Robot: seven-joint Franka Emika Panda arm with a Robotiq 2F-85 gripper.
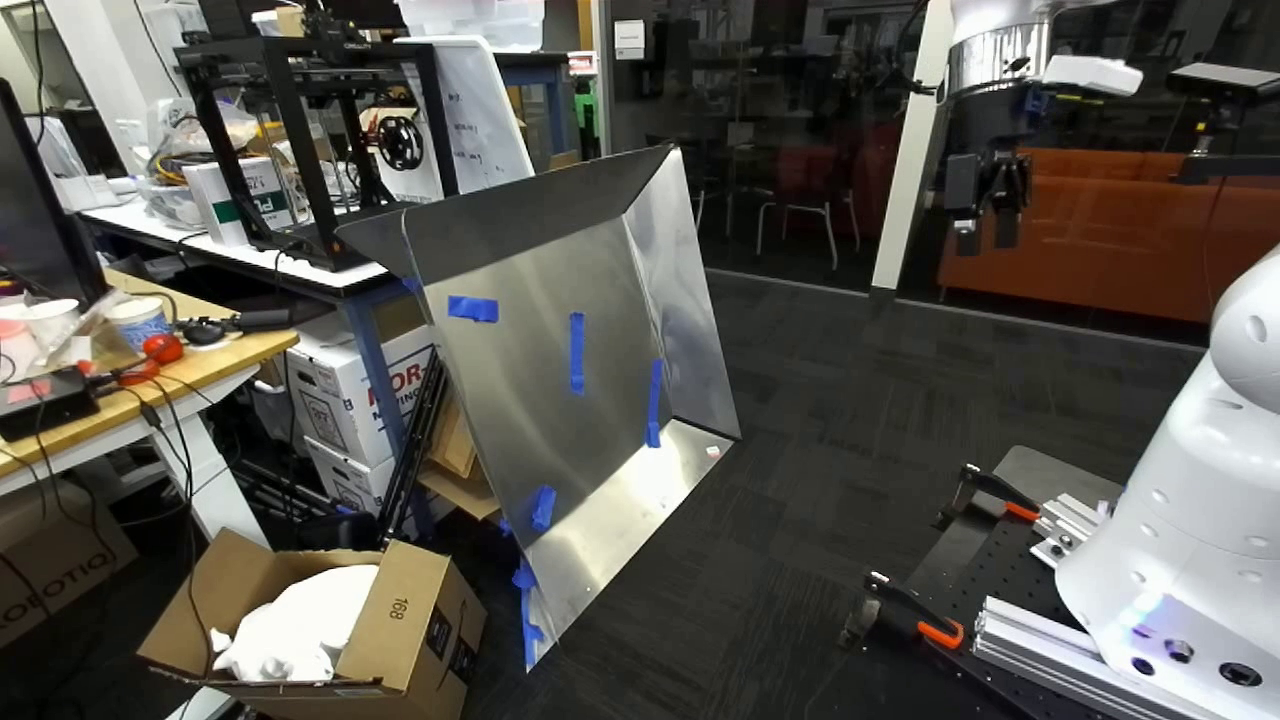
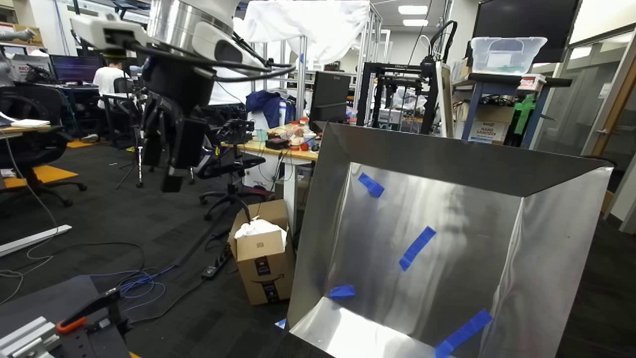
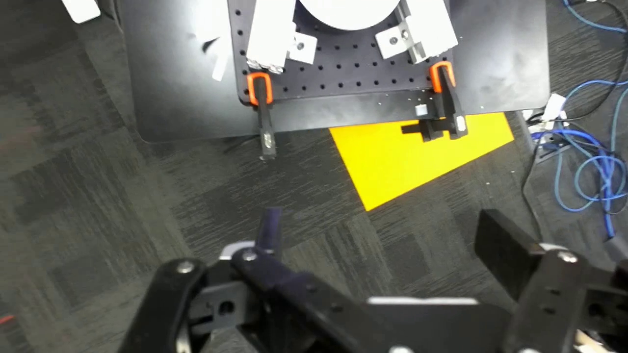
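My gripper stands open, its two dark fingers wide apart with only carpet showing between them in the wrist view. From exterior view 1 the gripper [image 1: 987, 234] hangs pointing down at the upper right, clear of everything. A large metal sheet tray [image 1: 540, 324] with raised sides leans tilted, well to the left of the gripper there. Strips of blue tape [image 1: 577, 353] are stuck on its inner face. In exterior view 2 the same tray [image 2: 560, 256] fills the right side, apart from the gripper [image 2: 162, 173] at upper left.
Orange-tipped clamps [image 3: 260, 97] grip the edge of my base table [image 3: 182, 112]. A yellow sheet [image 3: 391, 164] and blue cables [image 3: 603, 170] lie by it. An open cardboard box [image 1: 414, 618] with white cloth stands near the tray. Between tray and base, the carpet is clear.
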